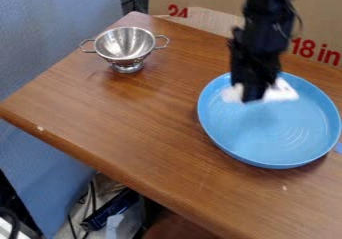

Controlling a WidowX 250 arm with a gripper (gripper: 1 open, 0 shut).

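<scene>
My black gripper (pixel 255 78) hangs low over the upper part of a blue plate (pixel 267 135), blurred by motion. A white object (pixel 279 92), perhaps cloth, is at its fingers over the plate; I cannot tell whether the fingers are shut on it or whether it touches the plate. A steel colander (pixel 124 45) with two handles stands upright at the back left of the wooden table.
Cardboard (pixel 202 3) stands behind the table. The middle and front left of the wooden table (pixel 120 123) are clear. Past the left edge are a blue-grey surface (pixel 40 173) and cables.
</scene>
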